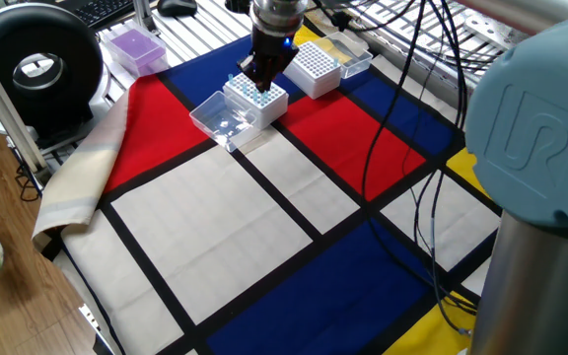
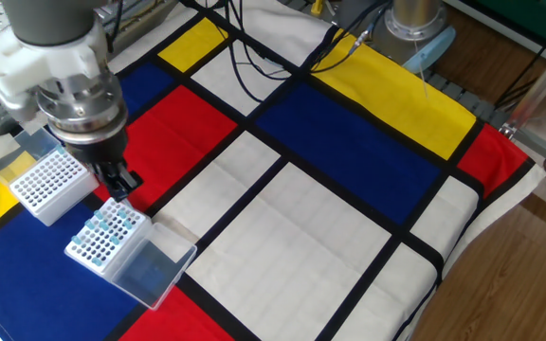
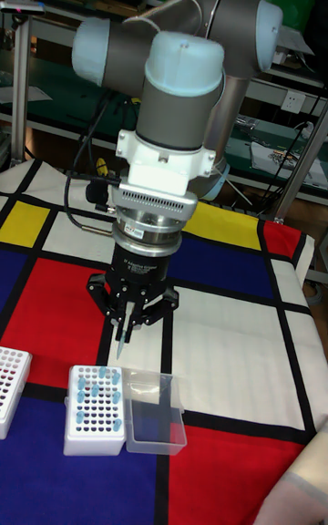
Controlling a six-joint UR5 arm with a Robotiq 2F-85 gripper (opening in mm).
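In exterior view 3 my gripper [image 3: 124,326] points down, just behind the white tip rack [image 3: 94,442]. Its fingers close on a slim, pale blue pipette tip [image 3: 121,350], which hangs slightly slanted near the rack's back edge. Several blue tips [image 2: 109,225] stand in that rack's holes, with other holes empty. In exterior view 1 the dark gripper [image 1: 261,81] overlaps the rack [image 1: 272,110], so the held tip is hard to make out there. Exterior view 2 shows the gripper [image 2: 124,188] close to the rack's far edge; whether tip and rack touch is unclear.
The rack's clear lid [image 3: 155,413] lies open beside it. A second white rack [image 2: 55,185] with empty-looking holes stands nearby, its clear lid [image 1: 348,51] open. A purple-filled box [image 1: 138,49] sits at the back. Most of the patterned cloth [image 1: 215,227] is free.
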